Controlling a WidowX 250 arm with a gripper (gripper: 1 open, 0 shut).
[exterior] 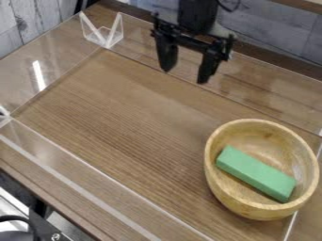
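My gripper [191,52] is at the top centre of the camera view, dark, its fingers hanging down over the back of the wooden table [113,132]. It is open, with a clear gap between the fingers. A green block [254,173] lies inside a pale wooden bowl [287,151] at the lower right, well away from my gripper.
A clear plastic V-shaped piece [104,30] stands at the back left near the table's edge. The middle and left of the tabletop are clear. A dark cable [19,221] shows at the bottom left, beside the table.
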